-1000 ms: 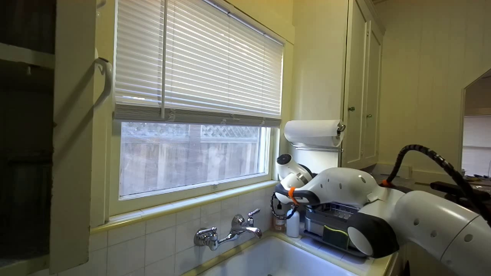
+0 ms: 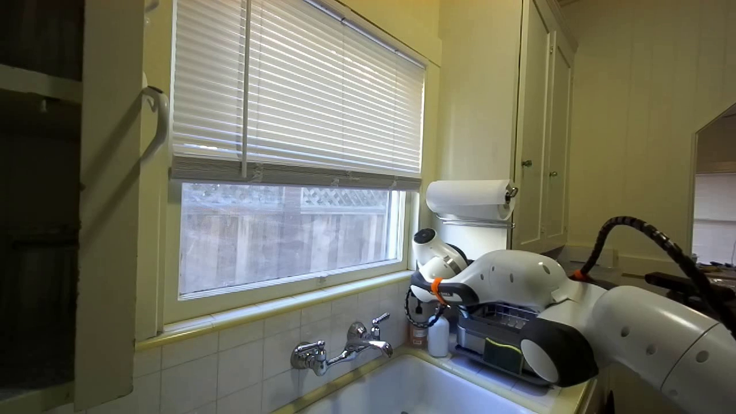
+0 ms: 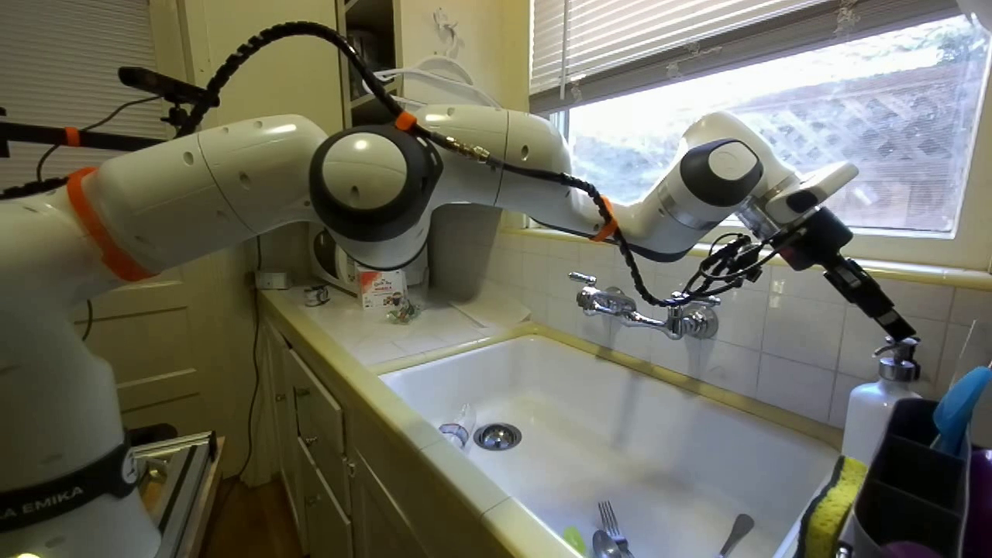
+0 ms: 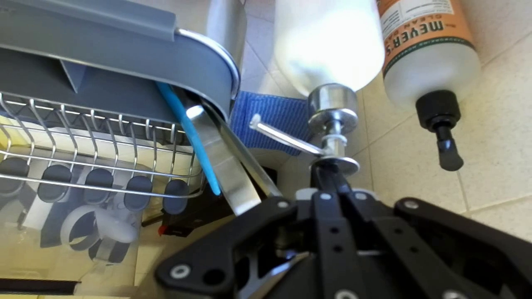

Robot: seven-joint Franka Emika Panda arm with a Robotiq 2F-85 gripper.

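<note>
A white soap bottle (image 3: 871, 415) with a metal pump head (image 3: 900, 358) stands at the back corner of the sink. My gripper (image 3: 902, 330) slants down onto the top of that pump. In the wrist view the gripper is shut, its dark fingertips meeting the round cap of the pump (image 4: 333, 112), and nothing shows between them. The pump's thin spout points to the left there, over the blue cloth. From exterior view 1 the bottle (image 2: 439, 337) is seen below the wrist, but the fingers are hidden.
An orange-labelled soap bottle (image 4: 429, 55) with a black pump is right beside the white one. On the other side are the dish rack (image 4: 99, 144) and its grey utensil holder (image 4: 114, 45). The sink (image 3: 595, 400) holds some cutlery; its middle is largely clear.
The wrist and the white bottle appear shifted very slightly to the left in exterior view 1. The rest of the scene looks the same.
</note>
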